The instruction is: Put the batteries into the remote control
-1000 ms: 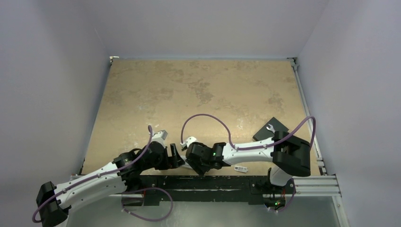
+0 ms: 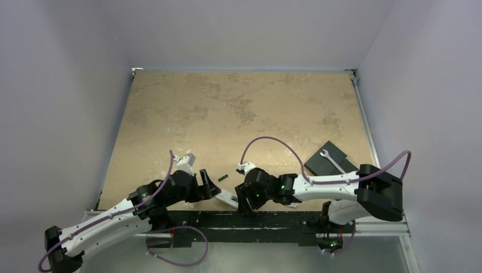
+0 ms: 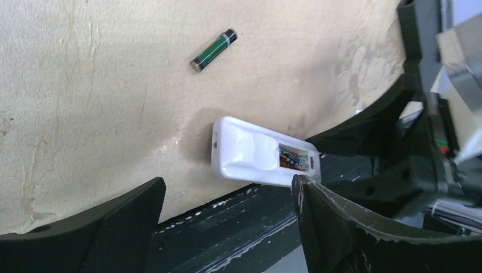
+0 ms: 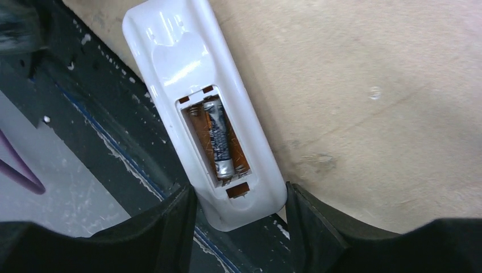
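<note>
The white remote (image 3: 250, 149) lies at the table's front edge, its compartment (image 4: 198, 131) uncovered with one battery (image 4: 219, 139) inside and room beside it. My right gripper has its fingertips at both sides of the remote's compartment end; whether they grip it I cannot tell. A loose green battery (image 3: 214, 50) lies apart on the table, behind the remote. My left gripper is open above the table by the remote's other end, nothing between its fingers.
A dark plate (image 2: 315, 160) with a wrench (image 2: 332, 160) lies at the right, partly under the right arm. A small white item (image 2: 292, 205) is partly hidden by that arm. The back and middle of the table (image 2: 227, 102) are clear.
My right gripper and arm have moved rightward, uncovering more of the remote and the loose battery in the top view. The left gripper has shifted slightly left.
</note>
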